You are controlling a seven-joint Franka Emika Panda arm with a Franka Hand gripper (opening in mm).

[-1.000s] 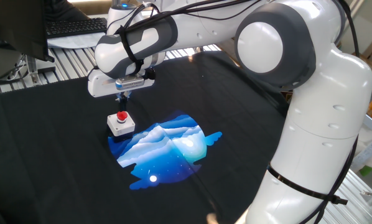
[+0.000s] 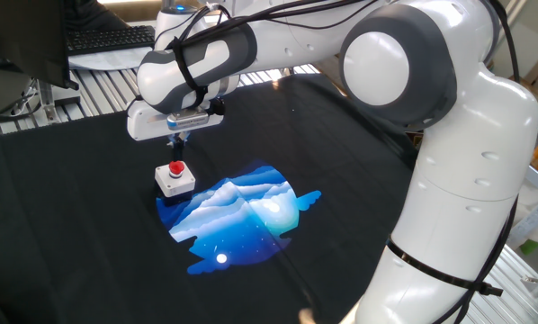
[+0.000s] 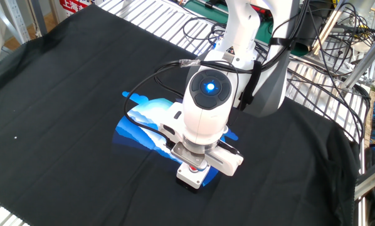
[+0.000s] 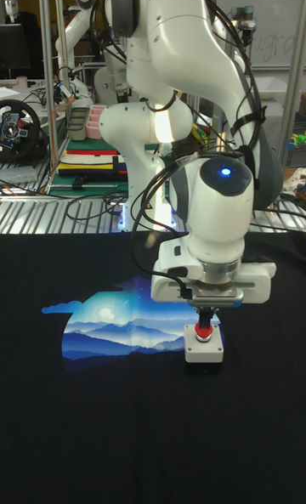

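Note:
A white box with a red push button (image 2: pixel 176 168) on top stands on the black cloth. In exterior view 3 the red button (image 4: pixel 205 331) shows around the dark fingertips. My gripper (image 2: pixel 176 158) points straight down over it, its fingers together in one narrow dark column. The fingertips are right at the button's top; whether they press on it I cannot tell. From above, in exterior view 2, the hand covers most of the button, leaving the box's front part (image 3: pixel 192 176) visible.
Beside the box, the cloth bears a blue picture of mountains and a moon. Black cloth (image 3: pixel 68 107) around them is mostly bare. A keyboard (image 2: pixel 110 40) and a monitor (image 2: pixel 22 40) are beyond the table's edge in exterior view 1.

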